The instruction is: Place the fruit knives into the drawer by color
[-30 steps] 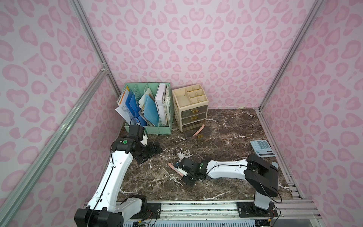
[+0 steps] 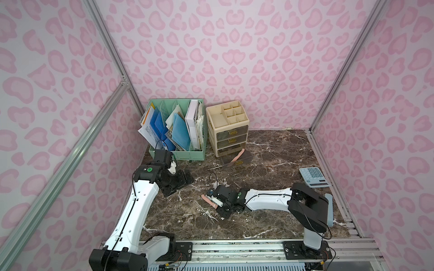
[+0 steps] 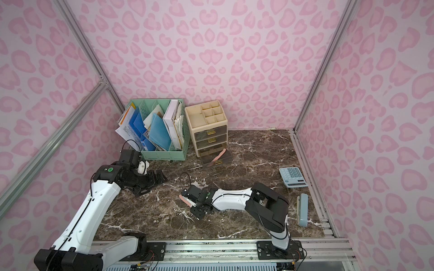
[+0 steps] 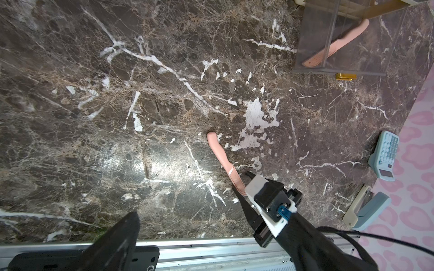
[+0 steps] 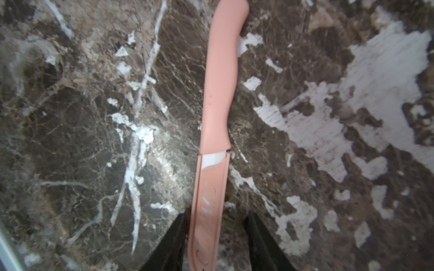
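A pink fruit knife in its sheath [image 5: 219,76] lies on the marble table, under my right gripper. Its fingers are part open around the sheath end; whether they touch it I cannot tell. Another pink knife [image 4: 339,41] lies in the pulled-out bottom drawer [image 3: 229,158] of the beige organizer [image 2: 221,113]. My left gripper [image 2: 185,178] hangs over the table at the left, open, with nothing seen between its fingers.
A green file box [image 2: 183,154] of folders stands beside the organizer at the back. A calculator [image 3: 291,174] and a blue stapler [image 3: 303,210] lie at the right edge. The back right of the table is clear.
Over the last second my right arm has moved slightly to the left around the knife on the table. The left arm has not visibly moved.
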